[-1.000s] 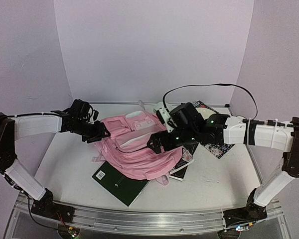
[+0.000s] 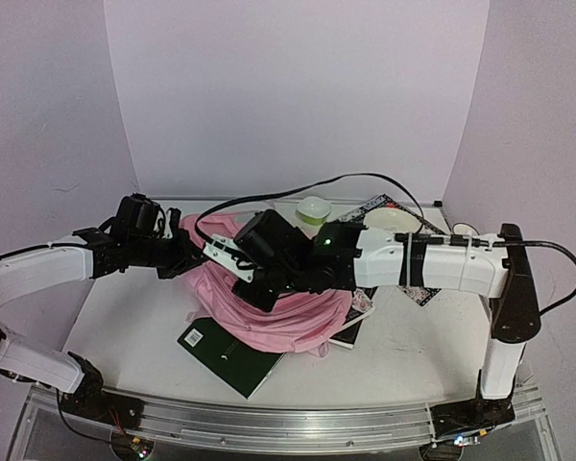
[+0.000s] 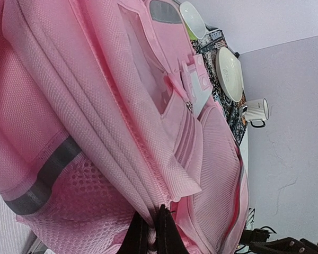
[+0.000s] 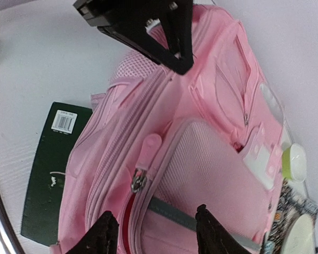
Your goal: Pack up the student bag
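The pink bag lies slumped on the table, its folds partly hidden by the right arm. My left gripper is shut on a gathered fold of it at the bag's left side. Over the bag's middle hangs my right gripper, its fingers wide apart. Beneath and between them, in the right wrist view, run a zipper line and a pink zipper pull, not gripped. A dark green book with a barcode label lies partly under the bag's front edge.
Behind the bag stands a white and green bowl. A pale plate rests on a patterned black item at the back right. A striped mug stands beyond. More books stick out under the bag. The front right table is clear.
My right gripper has travelled left across the bag, nearer the left gripper. The left gripper has shifted slightly left, still at the bag's left edge.
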